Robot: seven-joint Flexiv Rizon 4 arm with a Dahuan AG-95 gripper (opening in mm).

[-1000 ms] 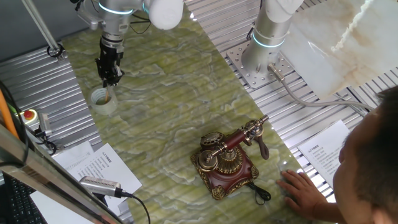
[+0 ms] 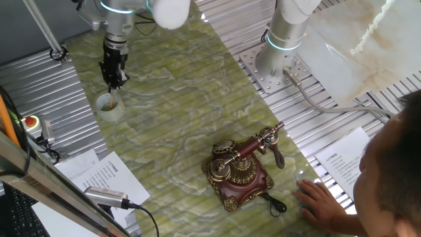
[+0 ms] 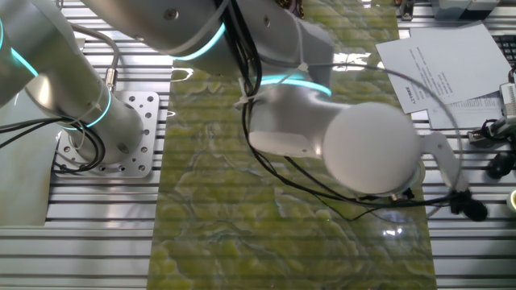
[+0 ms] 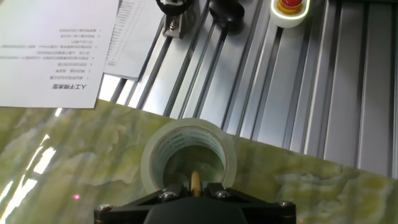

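A wide roll of clear tape [image 2: 110,107] lies near the far left edge of the green marbled mat. From the wrist, the roll's pale ring [image 4: 155,153] encircles an open centre. A thin brown stick [image 4: 195,180] points toward that hollow, its upper part between the fingers. My gripper [image 2: 117,87] is just above the roll, its black fingers shut on the stick, whose lower end [image 2: 112,103] appears inside the ring. Whether the stick touches the mat cannot be made out. In the second exterior view the arm hides both gripper and roll.
An ornate red-and-gold telephone [image 2: 240,172] stands toward the mat's near end, beside a person's hand [image 2: 320,205]. Papers [image 2: 108,179] and a camera [image 2: 106,197] are at the lower left. The mat [image 2: 174,85] between roll and telephone is clear.
The arm has shifted only very slightly over the roll. The tape roll and the telephone stay where they were, and the stick remains with the gripper.
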